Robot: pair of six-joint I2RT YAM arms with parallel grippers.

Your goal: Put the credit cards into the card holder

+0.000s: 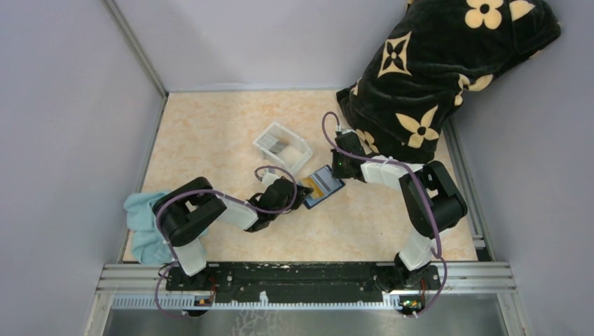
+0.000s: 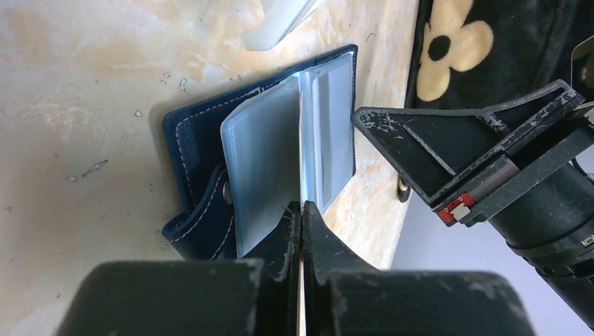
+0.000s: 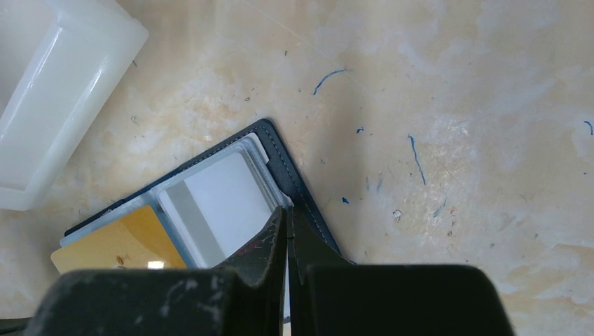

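Observation:
The dark-blue card holder point(image 1: 332, 183) lies opened on the table, showing clear sleeves point(image 2: 263, 157). At its left part is a gold card point(image 3: 122, 243), partly over the sleeve and sticking out past its edge. My left gripper is shut on this card, which appears edge-on as a thin line between its fingers; how far the card sits inside the sleeve cannot be told. Opposite, my right gripper is shut at the sleeve's far border, and whether it pinches the sleeve edge does not show. Several cards point(image 1: 273, 143) lie in the white box.
The white open box point(image 1: 302, 158) stands just behind the holder, near the left gripper. A large black patterned cushion point(image 1: 420, 77) fills the back right, close to the right arm. A blue cloth point(image 1: 143, 234) rests at the left. Bare table lies in front of the holder.

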